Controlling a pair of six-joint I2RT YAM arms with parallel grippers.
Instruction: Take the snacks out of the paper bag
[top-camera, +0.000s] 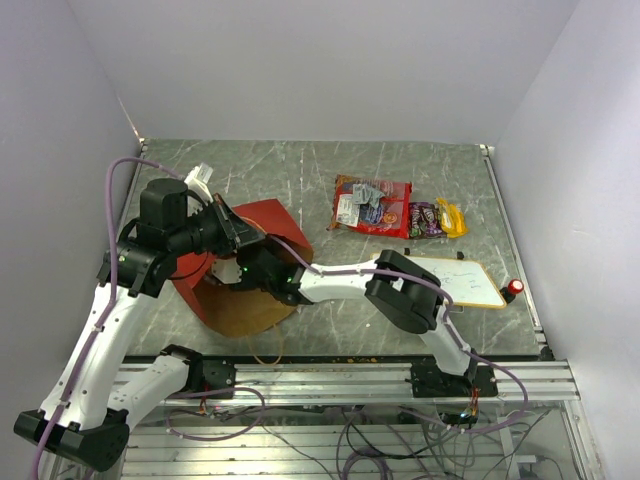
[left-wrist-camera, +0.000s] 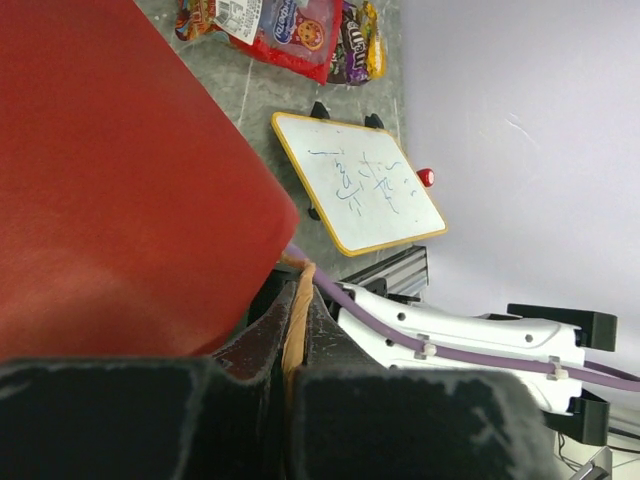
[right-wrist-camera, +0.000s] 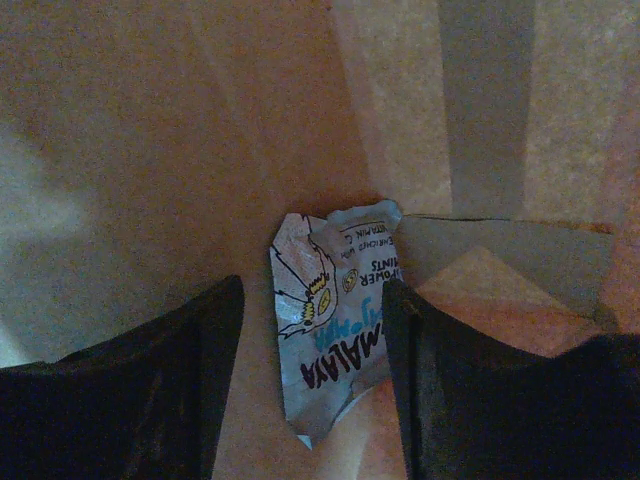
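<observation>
The red paper bag (top-camera: 270, 217) lies open on its side at the left of the table, brown inside. Above it my left gripper (top-camera: 243, 229) is shut on the bag's twisted handle (left-wrist-camera: 298, 315), seen in the left wrist view. My right gripper reaches into the bag, fingers open either side of a small silver mint packet (right-wrist-camera: 325, 270) with printed lettering, lying on the brown paper. The top view hides that gripper's fingertips.
Several snack packs lie at the back right: a red pack (top-camera: 350, 205), a purple one (top-camera: 425, 220) and a yellow one (top-camera: 451, 219). A whiteboard (top-camera: 455, 280) and a small red-topped object (top-camera: 515, 287) are at the right.
</observation>
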